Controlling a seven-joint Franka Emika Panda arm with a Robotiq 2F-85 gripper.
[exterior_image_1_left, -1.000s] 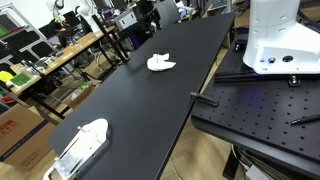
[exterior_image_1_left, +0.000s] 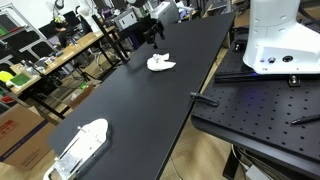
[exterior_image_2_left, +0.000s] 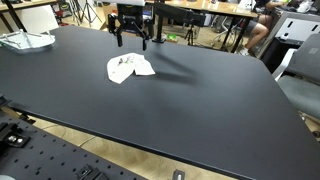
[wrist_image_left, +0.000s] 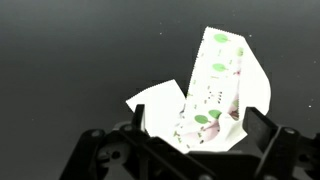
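Observation:
A crumpled white cloth or paper napkin (wrist_image_left: 215, 90) with green leaf and small pink prints lies on the black table. The outside views show the same napkin (exterior_image_2_left: 130, 66) as a low, loose heap, with its far end (exterior_image_1_left: 160, 62) near my arm. Above the napkin's far side hangs my gripper (exterior_image_2_left: 132, 43), its fingers spread apart and nothing between them. In the wrist view, the fingers reach in at the bottom left and right, and the napkin's lower part shows between and beyond them.
A white tray (exterior_image_1_left: 80, 149) rests on the table, well apart from the napkin; exterior view 2 has this tray (exterior_image_2_left: 28, 41) at the far left. Much of the black tabletop (exterior_image_2_left: 225, 110) is bare.
Compared with a second ago, my gripper is lower and nearer to the napkin. The napkin and tray lie where they were.

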